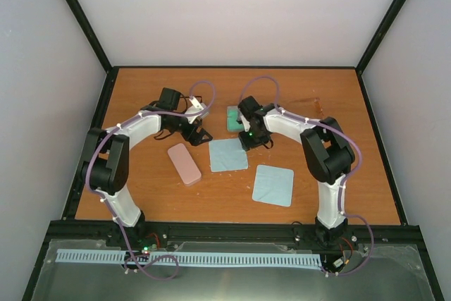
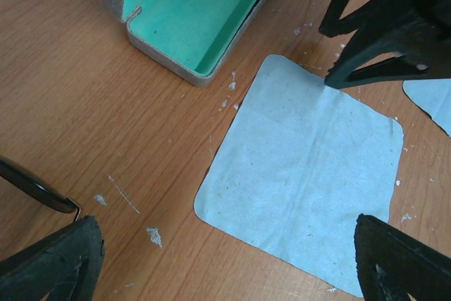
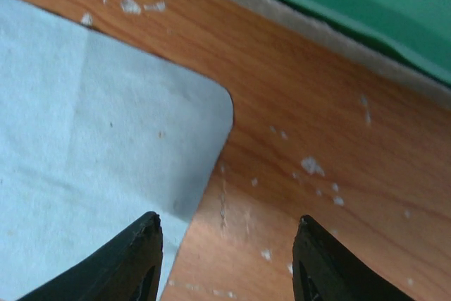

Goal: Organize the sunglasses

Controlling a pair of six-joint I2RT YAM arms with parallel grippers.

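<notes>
My left gripper (image 1: pixel 203 134) hangs open, left of a blue cloth (image 1: pixel 227 156); beyond its fingers in the left wrist view lie that cloth (image 2: pixel 296 167) and a dark glossy piece, apparently sunglasses (image 2: pixel 32 185), at the left edge. A grey case with green lining (image 2: pixel 190 19) lies open behind the cloth. My right gripper is low over the cloth's corner (image 3: pixel 176 125), fingers apart with nothing between them, the case's green edge (image 3: pixel 380 12) just beyond.
A pink case (image 1: pixel 184 164) lies at front left, a second blue cloth (image 1: pixel 273 185) at front right. An orange object (image 1: pixel 318 107) is at back right. The table front between the arms has the pink case and the second blue cloth on it.
</notes>
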